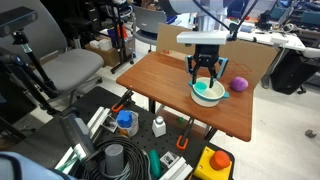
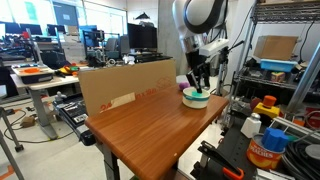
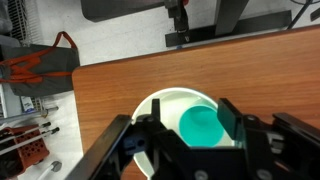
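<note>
A white bowl [image 1: 208,98] stands on the wooden table, near its right part. Inside it lies a round teal object [image 3: 201,126], perhaps a cup or small dish. My gripper is over the bowl with its dark fingers well apart. The teal object shows below and between them, and I see no clear grip on it. In the second exterior view the gripper points down at the white bowl [image 2: 196,99], where the teal piece [image 2: 197,95] shows only partly.
A purple round object [image 1: 238,84] rests just behind and right of the bowl. The wooden table [image 2: 150,128] is clear to the left. A cardboard panel [image 2: 130,86] stands along its back edge.
</note>
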